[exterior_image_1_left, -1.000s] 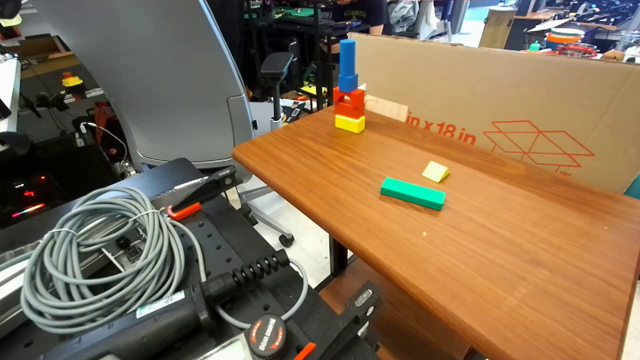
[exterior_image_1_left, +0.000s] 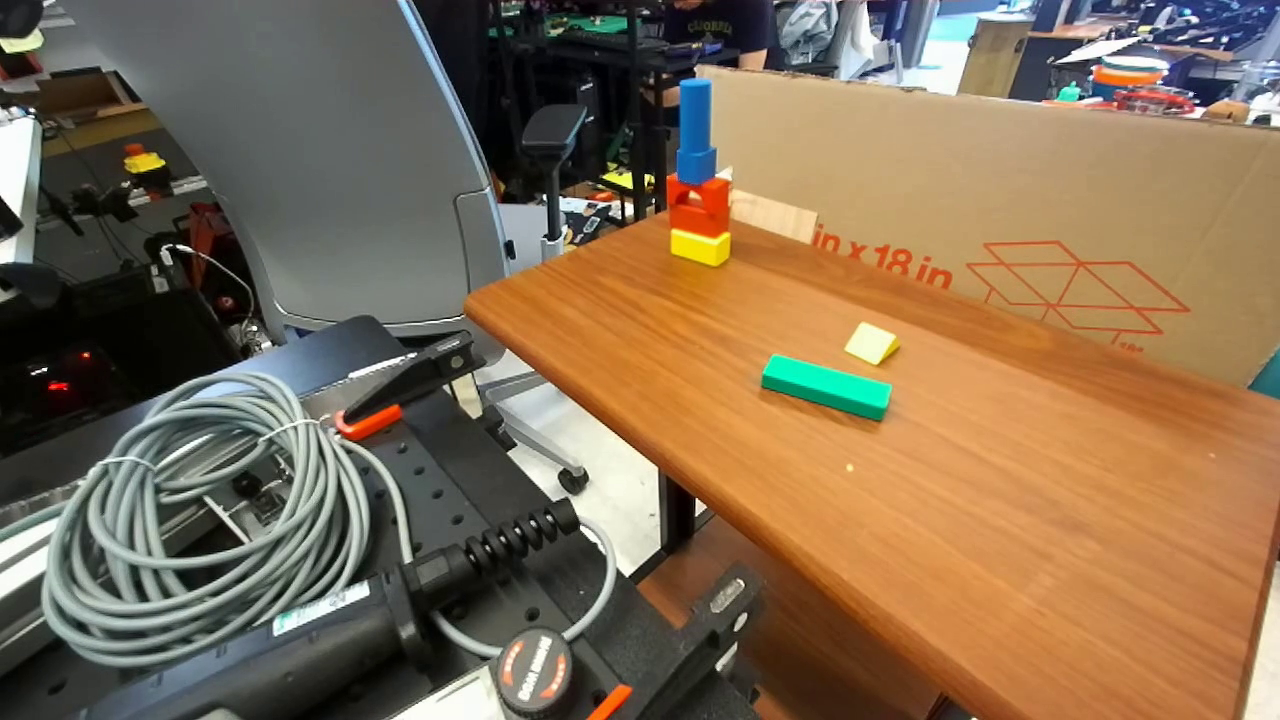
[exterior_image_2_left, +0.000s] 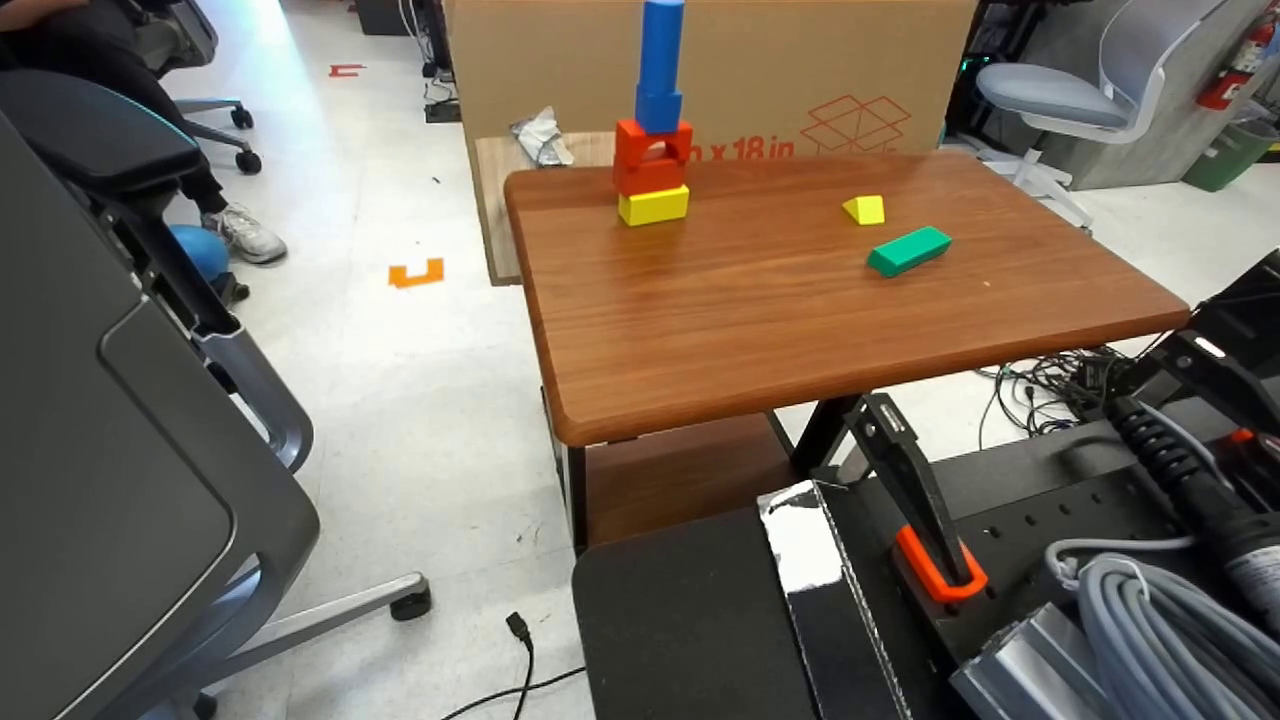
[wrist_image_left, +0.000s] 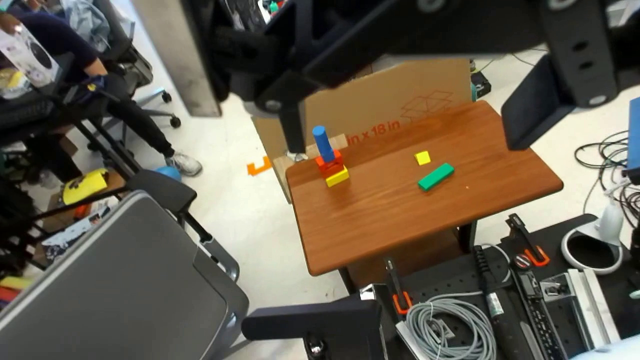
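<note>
A tower stands upright near the far left corner of the wooden table. Its base is a yellow block (exterior_image_1_left: 699, 247), with red blocks (exterior_image_1_left: 698, 221) above it, one of them arched. On these rest a blue base piece (exterior_image_1_left: 696, 166) and a tall blue cylinder (exterior_image_1_left: 695, 112). Apart from the tower lie a green bar (exterior_image_2_left: 909, 251) and a small yellow wedge (exterior_image_2_left: 865, 210). In the wrist view my gripper is open, its fingers (wrist_image_left: 535, 111) wide apart and nothing held. Table and blocks appear well beyond it; neither exterior view includes it.
A cardboard sheet (exterior_image_1_left: 996, 180) stands along the table's back edge. Grey chair (exterior_image_2_left: 108, 480) at the left; black bench with coiled cable (exterior_image_1_left: 210, 516) and clamps (exterior_image_2_left: 912, 492) in front. Much of the tabletop is bare.
The tower, green bar and yellow wedge have not moved. Only the small lights on the dark equipment at far left look different.
</note>
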